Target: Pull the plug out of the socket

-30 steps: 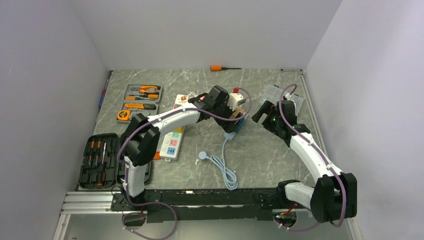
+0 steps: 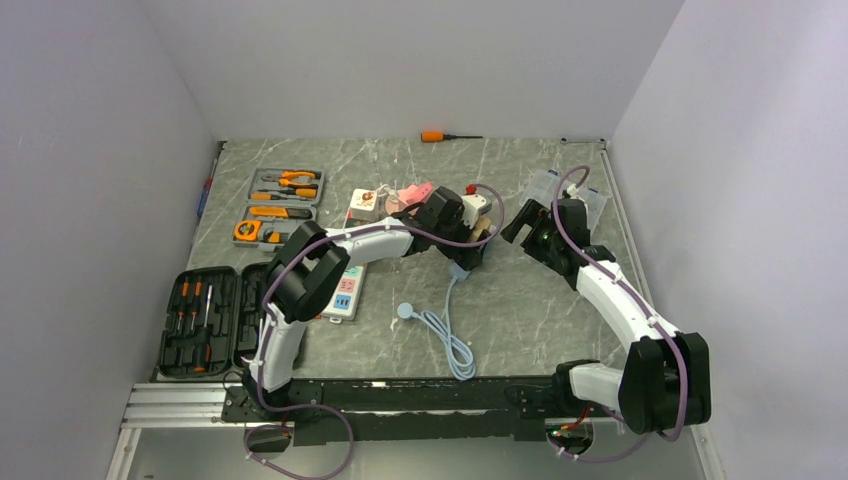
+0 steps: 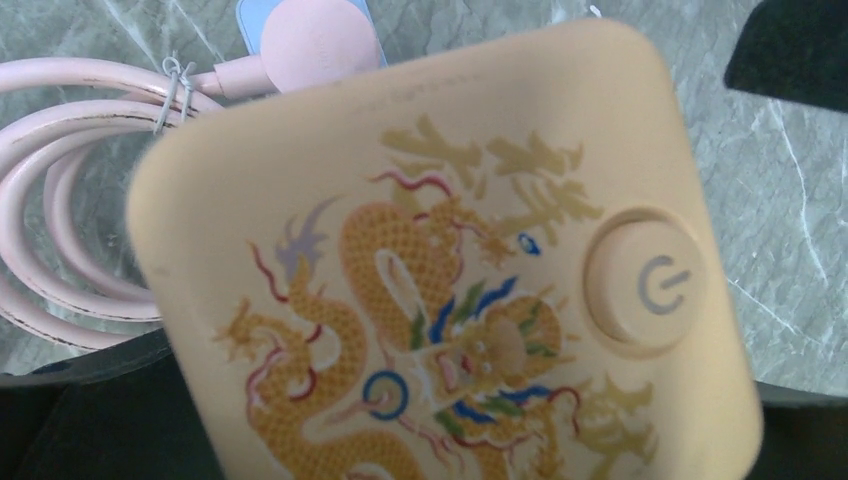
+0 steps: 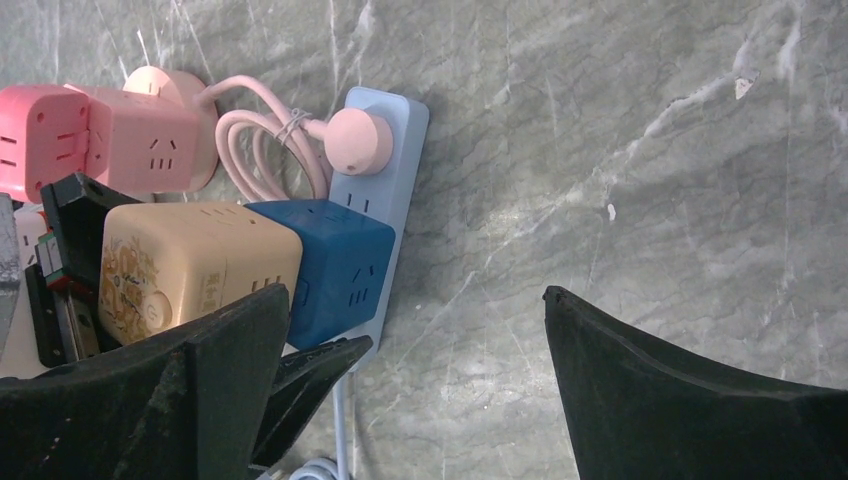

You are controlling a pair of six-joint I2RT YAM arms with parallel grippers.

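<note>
A beige cube with a dragon print and a round power button [image 3: 645, 283] sits against a dark blue cube [image 4: 345, 260] on the light blue socket strip [image 4: 405, 150]. Farther up that strip, a round pink plug [image 4: 358, 141] is seated, its coiled cable tied beside it. My left gripper is open, its fingers on either side of the beige cube; contact cannot be made out. Open and empty, my right gripper [image 2: 518, 234] stands to the right of the strip, its fingers [image 4: 640, 390] spread wide in its own view.
Pink socket blocks [image 4: 150, 140] stand left of the cable coil. A white power strip [image 2: 345, 292], tool cases [image 2: 200, 322] and a coiled blue cable [image 2: 455, 350] lie around. An orange screwdriver [image 2: 433, 136] is at the back. The table right of the strip is bare except for a clear plastic case toward the back.
My left arm has shifted, its elbow moving right and its forearm toward the front, uncovering more of the pink blocks. The right arm has moved only slightly.
</note>
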